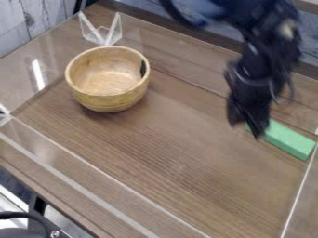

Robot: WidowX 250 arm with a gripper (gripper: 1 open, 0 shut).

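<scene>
My gripper [248, 119] hangs at the right of the table, blurred, over the left end of a green block [288, 139]. Whether its fingers are apart or together is too blurred to tell. The block lies on the wooden table [155, 167] near its right edge, partly hidden behind the gripper.
A wooden bowl [108, 93] sits at the upper left, with a clear plastic piece [103, 33] behind it. The middle and front of the table are clear.
</scene>
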